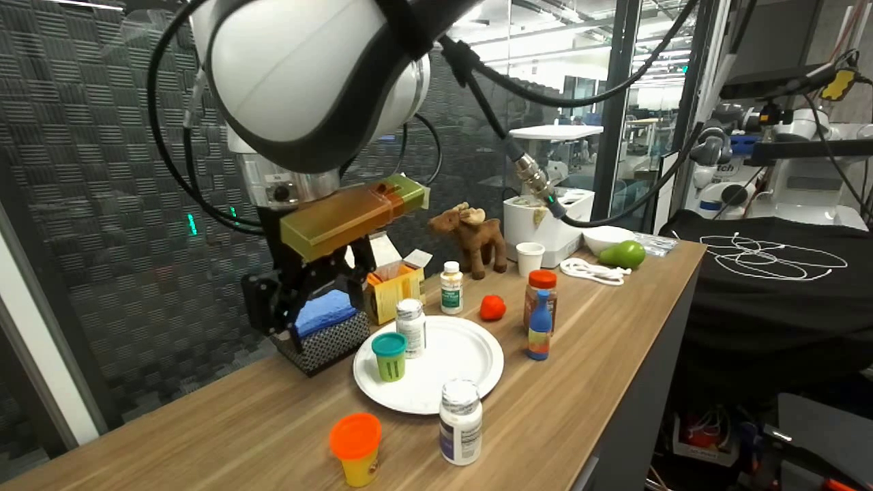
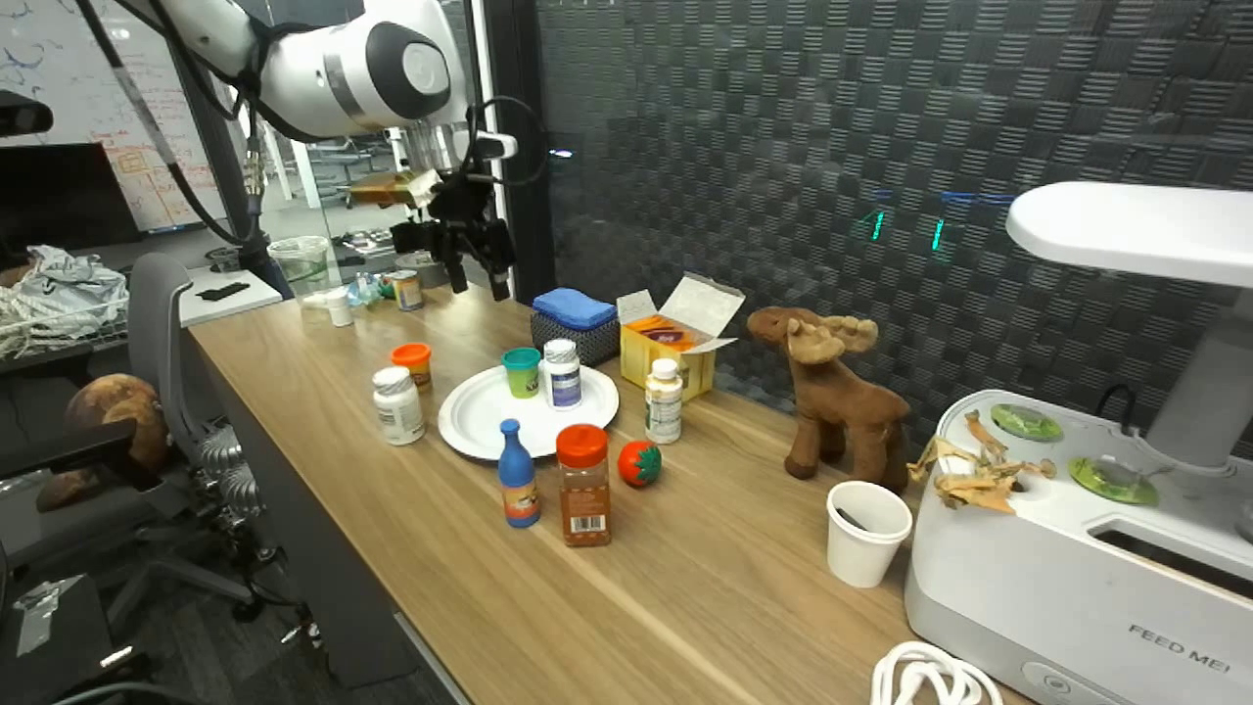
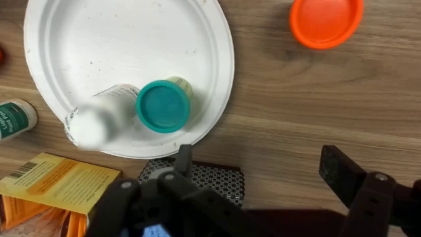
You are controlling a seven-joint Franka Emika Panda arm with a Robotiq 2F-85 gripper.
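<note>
My gripper is open, its fingers wide apart with only bare table and part of a dark mesh basket [image 3: 213,177] beneath. In exterior view 1 it hangs in the air at the left, in front of the basket and its blue cloth [image 1: 324,312]. On the white paper plate [image 1: 458,368] a green tub with a teal lid [image 1: 391,356] and a white pill bottle [image 1: 412,329] stand upright, side by side. An orange-lidded yellow tub [image 1: 357,450] and another white bottle [image 1: 460,424] are on the table outside the plate.
Beside the basket is an open yellow box [image 2: 681,358]. A supplement bottle [image 2: 664,401], a toy tomato [image 2: 640,463], a red-lidded jar [image 2: 583,488] and a blue bottle [image 2: 518,475] are near the plate. A plush moose [image 2: 840,394] stands by the wall. The front-left table is clear.
</note>
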